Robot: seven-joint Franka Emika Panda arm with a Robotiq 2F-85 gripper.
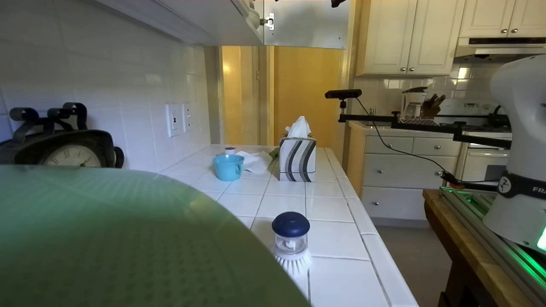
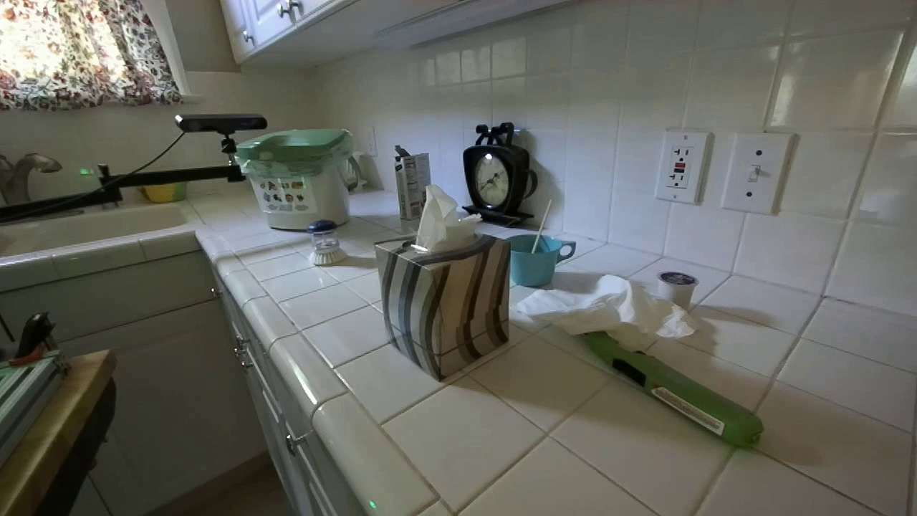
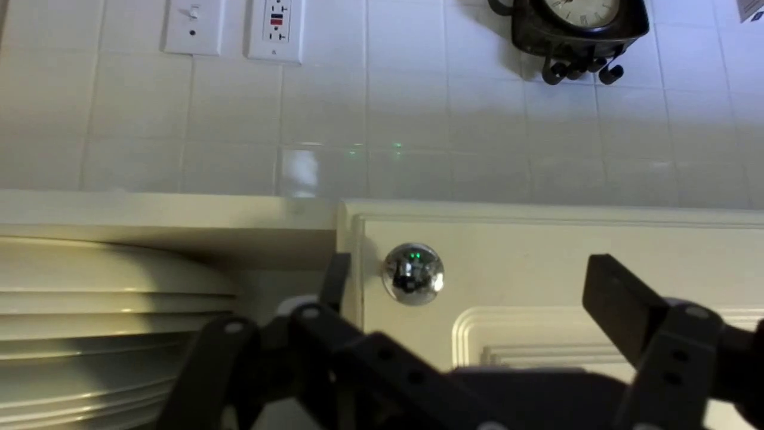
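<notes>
In the wrist view my gripper is open, its dark fingers (image 3: 623, 304) set wide apart. A round chrome knob (image 3: 413, 273) appears between the fingers, closer to the left one; no contact shows. The knob is on a cream cabinet door (image 3: 544, 261). Left of this door the cabinet is open, and a stack of pale plates (image 3: 114, 308) shows inside. Exterior view 1 has an open cabinet door (image 1: 307, 25) at the top, with a small dark part at the upper edge, perhaps of my gripper. The second exterior view does not show the gripper.
Below the cabinets, the tiled counter holds a tissue box (image 2: 443, 301), a blue cup (image 2: 533, 261), a scrub brush (image 2: 324, 242), a black clock (image 2: 496, 180) and a green-handled tool (image 2: 679, 395). A camera on a boom (image 1: 344, 94) juts from the robot's side.
</notes>
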